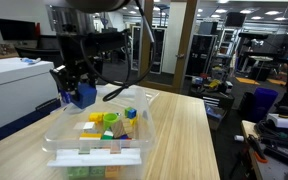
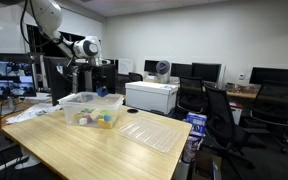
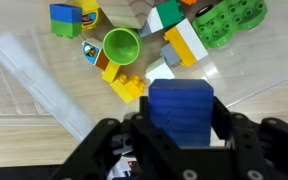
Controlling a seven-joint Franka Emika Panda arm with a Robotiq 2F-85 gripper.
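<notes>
A blue block-like object [image 3: 181,112] is held in the wrist view, with my gripper shut on it. In exterior view 1 the same blue object [image 1: 83,95] hangs at the left rim of the clear plastic bin [image 1: 59,128], below my gripper [image 1: 76,80]. Seen from exterior view 2, the blue object [image 2: 101,91] is over the far part of the bin [image 2: 69,112]. Inside the bin lie a green cup [image 3: 122,45], a yellow block [image 3: 126,88], a white block [image 3: 158,73] and several other coloured blocks.
A white box [image 1: 12,97] stands left of the bin. To the bin's right the wooden table [image 1: 184,140] is bare in exterior view 1. A pale translucent tray or lid [image 2: 149,134] lies on the table beside the bin in exterior view 2.
</notes>
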